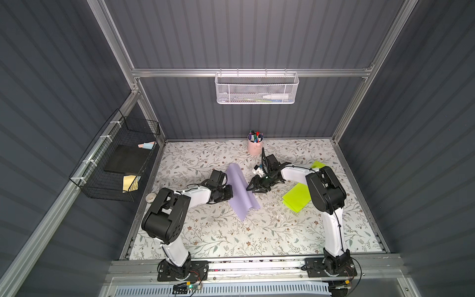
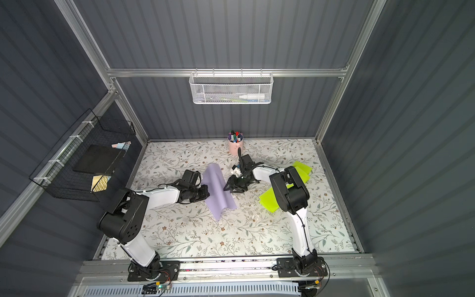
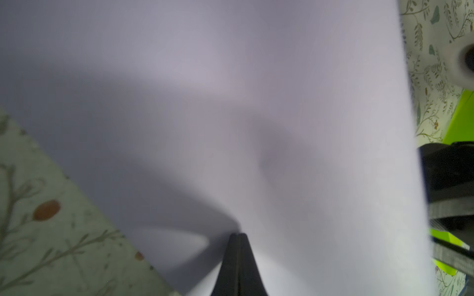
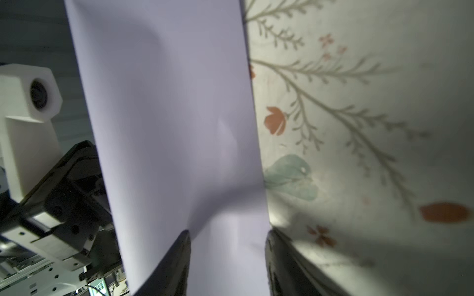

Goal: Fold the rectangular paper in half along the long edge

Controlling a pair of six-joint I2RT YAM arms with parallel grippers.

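Observation:
The lilac paper (image 1: 238,188) is on the table between the two arms, buckled up into a raised curve. Its left part lies flatter. My left gripper is shut, its tips down on the paper near the left edge, nothing showing between the fingers. From the right, my right gripper reaches the paper's right edge with its fingers apart. One fingertip (image 4: 185,241) is over the lilac sheet and the other (image 4: 273,241) is at its edge. In the top right view the paper (image 2: 217,190) bulges between both grippers.
Lime-green paper (image 1: 296,198) lies under the right forearm. A pink pen cup (image 1: 254,147) stands behind the paper near the back wall. A black wire basket (image 1: 106,193) hangs at left. The table's front middle is clear.

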